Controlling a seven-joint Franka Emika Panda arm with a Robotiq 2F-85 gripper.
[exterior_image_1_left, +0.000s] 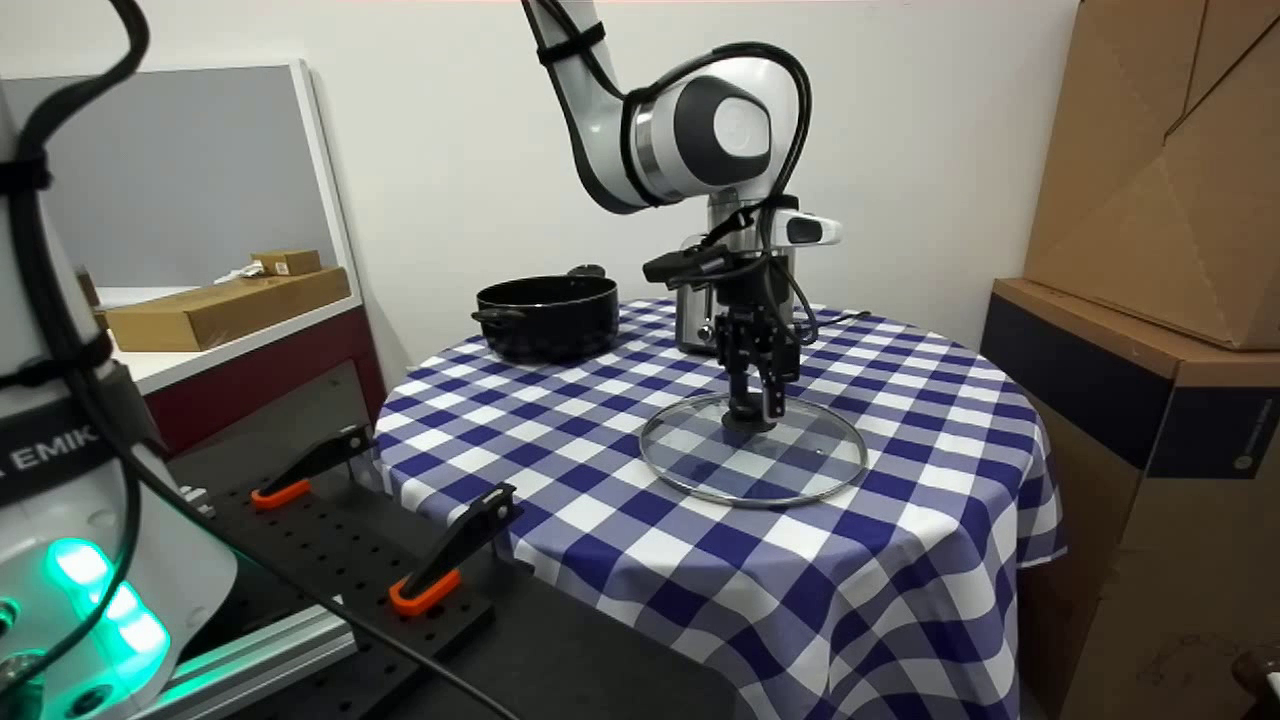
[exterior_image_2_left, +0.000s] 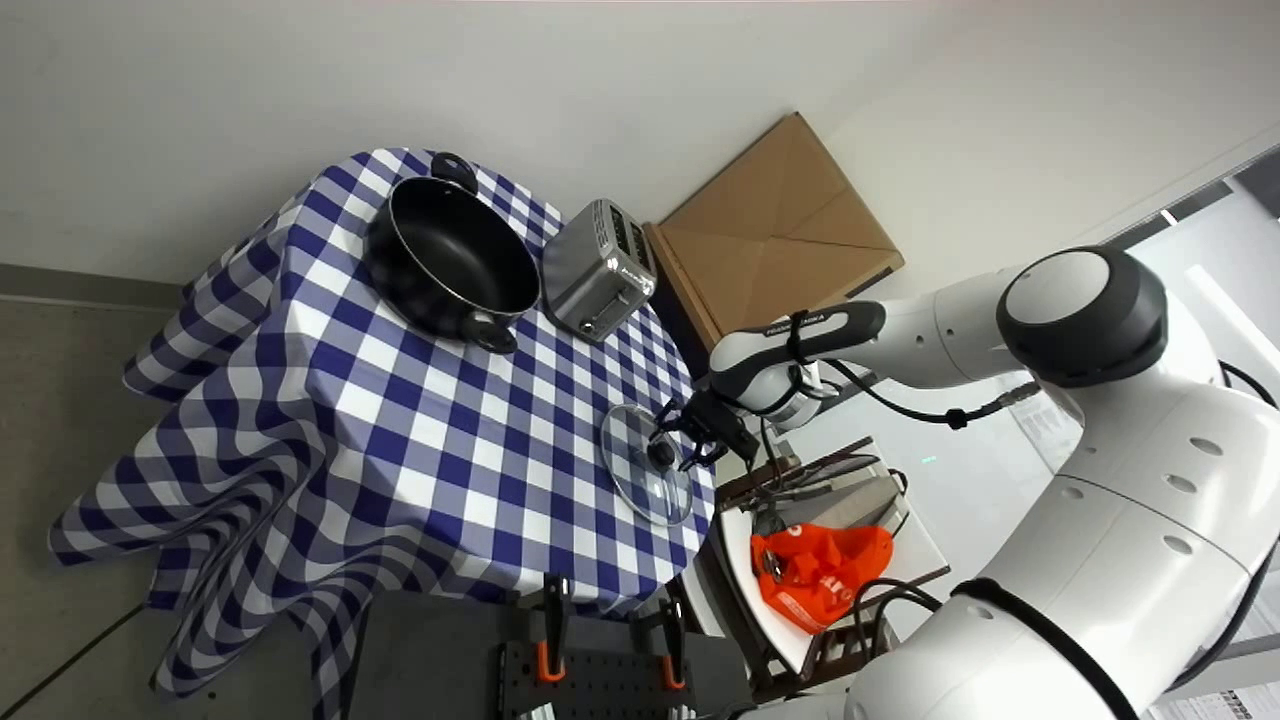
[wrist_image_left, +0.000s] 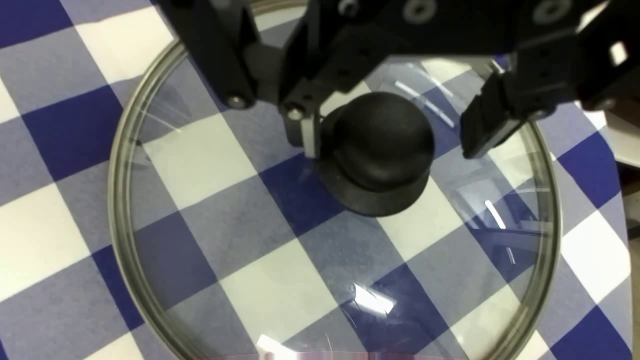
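A round glass lid with a metal rim lies flat on the checkered cloth. Its black knob stands up at the centre, between the two fingers of my gripper. In the wrist view the left finger is right beside the knob, perhaps touching, while a clear gap separates the knob from the right finger. The fingers are part open and not closed on it. A black pot, uncovered, sits farther back on the table.
A silver toaster stands beside the pot, behind my gripper in exterior view 1. Cardboard boxes rise past the table's right side. Orange-based clamps are at the near edge. Open cloth lies left of the lid.
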